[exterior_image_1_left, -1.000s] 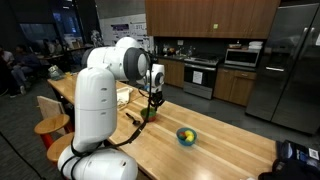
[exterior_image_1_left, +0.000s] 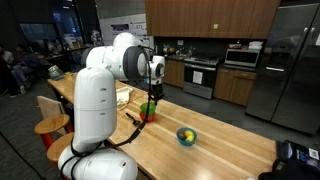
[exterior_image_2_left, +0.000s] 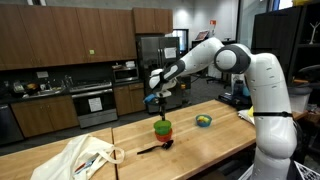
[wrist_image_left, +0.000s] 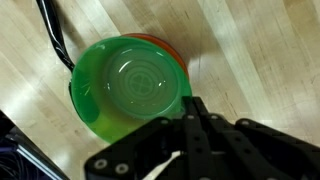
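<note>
A green bowl (wrist_image_left: 135, 85) sits over a red bowl (wrist_image_left: 172, 48), whose edge shows along one side beneath it in the wrist view. My gripper is shut at the green bowl's rim, with the fingertips on either side of that thin edge. From outside, the green bowl (exterior_image_2_left: 162, 127) shows above the red bowl (exterior_image_2_left: 165, 136) on the wooden table. In exterior view 1 the green bowl (exterior_image_1_left: 148, 108) is small, just under the gripper. Whether the two bowls touch is hard to tell.
A black utensil (exterior_image_2_left: 156, 148) lies on the table beside the bowls. Farther along stands a blue bowl (exterior_image_1_left: 186, 136) with yellow things in it. White cloth (exterior_image_2_left: 85, 158) covers part of the table. The table's middle (exterior_image_1_left: 225, 150) has bowls on it.
The green bowl shows slightly higher above the red one than a second ago. The gripper stays close by it; the blue bowl has not moved.
</note>
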